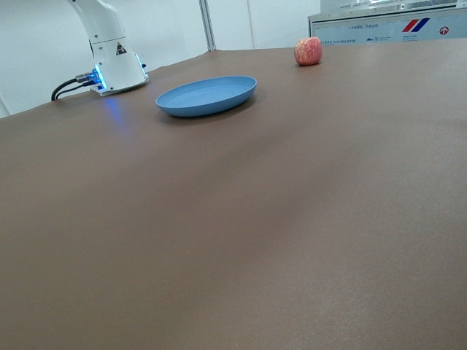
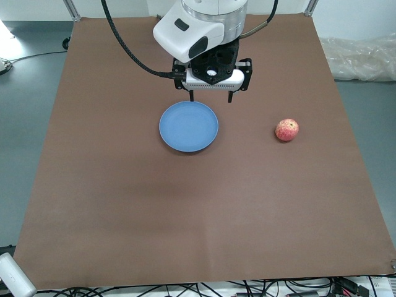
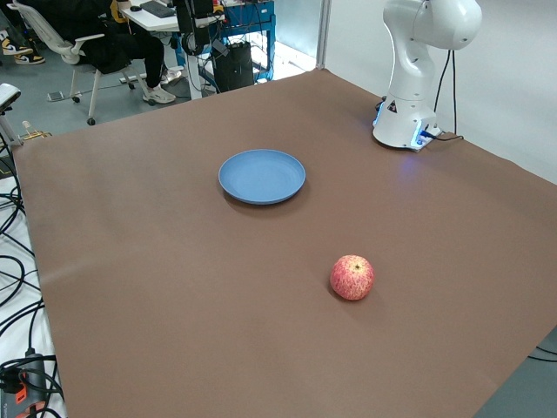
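A blue plate (image 2: pixel 189 127) lies on the brown table (image 2: pixel 198 204); it also shows in the top view (image 1: pixel 206 95) and right view (image 3: pixel 261 177). A red apple (image 2: pixel 287 129) rests apart from it, to its right in the left view, also seen in the top view as an apple (image 1: pixel 308 52) and in the right view as an apple (image 3: pixel 352 277). My gripper (image 2: pixel 211 96) hangs above and behind the plate in the left view, its two black fingers apart with nothing visible between them. The other two views show the white arm but not the fingers.
The rest of the tabletop is clear. Cables lie beyond the table's edge (image 3: pixel 39 261). A white wall stands behind the arm (image 3: pixel 522 87), and people sit at a desk in the background of the right view.
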